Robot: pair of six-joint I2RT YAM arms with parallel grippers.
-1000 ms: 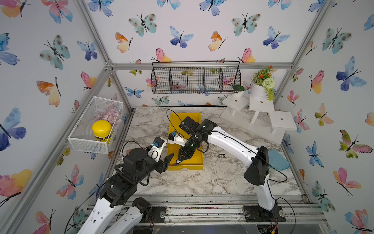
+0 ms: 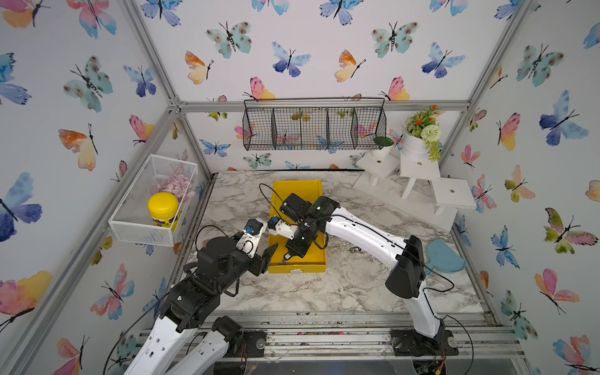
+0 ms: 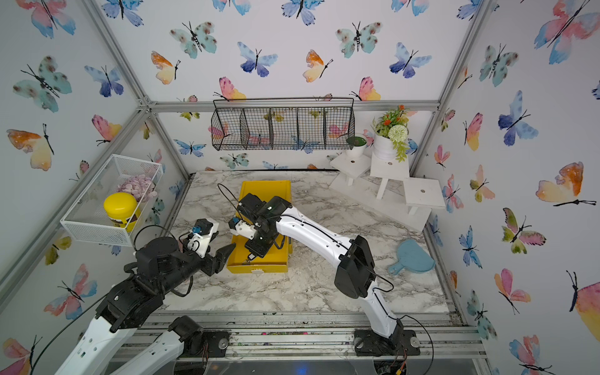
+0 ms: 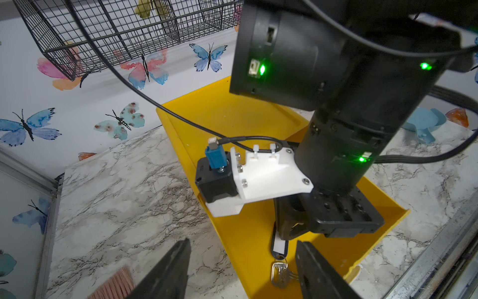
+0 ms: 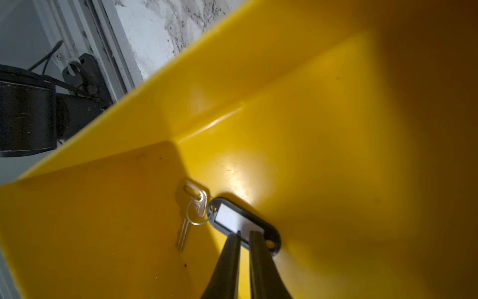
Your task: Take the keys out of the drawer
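The yellow drawer box point(image 2: 297, 271) stands on the marble table. Inside it is the key set: a dark tag with a white label point(image 5: 234, 220), a ring and a metal key point(image 5: 183, 234). My right gripper reaches down into the drawer, its fingers close together on the far end of the tag. In the left wrist view, the tag point(image 4: 279, 247) shows below the right gripper's dark body, with the ring and key point(image 4: 280, 274) beneath. My left gripper stands open and empty beside the drawer's left wall.
A small metal object point(image 2: 355, 250) lies right of the drawer. Further right are a blue scoop-like item point(image 2: 445, 256) and a white stepped stand point(image 2: 406, 200). A white wire basket point(image 2: 140, 232) hangs at the left. Table space in front is free.
The right arm has shifted a little left from one second ago. The left arm stays still.
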